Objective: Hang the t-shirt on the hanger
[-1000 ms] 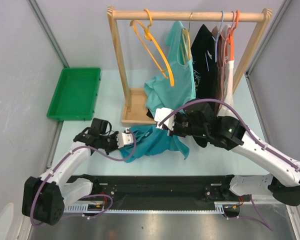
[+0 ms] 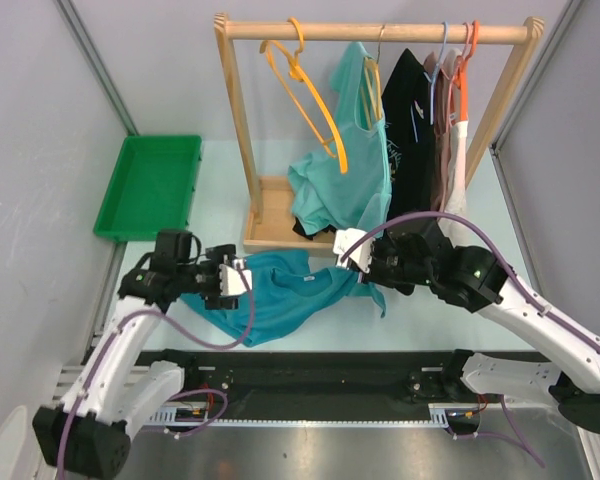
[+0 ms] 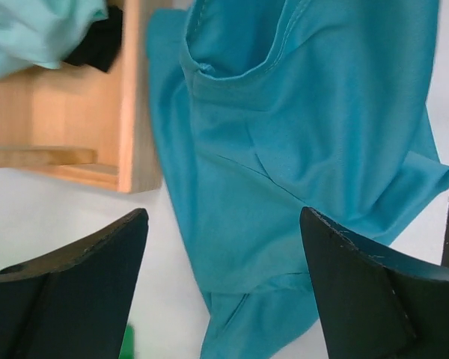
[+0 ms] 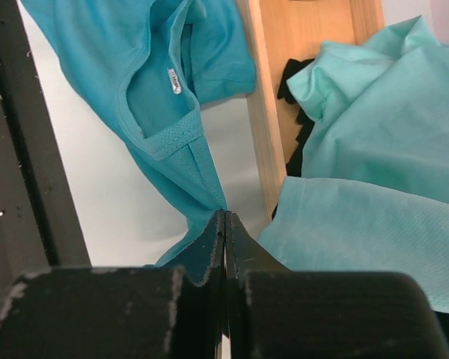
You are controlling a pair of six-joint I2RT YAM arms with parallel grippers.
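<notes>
The teal T-shirt (image 2: 275,300) lies spread and folded on the white table in front of the rack's shelf. My left gripper is open above the shirt, nothing between its fingers; its collar fold shows in the left wrist view. My right gripper is shut at the right end of the shirt, with a teal fold (image 4: 179,172) running to its fingertips; how much is pinched is hard to tell. An empty yellow hanger (image 2: 337,140) hangs on the rail above.
The wooden rack (image 2: 242,120) also holds light teal, black, pink and white garments. A light teal garment (image 4: 374,112) drapes into its shelf box (image 4: 266,112), close beside my right gripper. An empty green tray (image 2: 140,190) sits at the back left.
My left arm went out to the left and has come back rightward over the shirt. My right gripper moved slightly right and toward the front, and the shirt lies more spread out leftward.
</notes>
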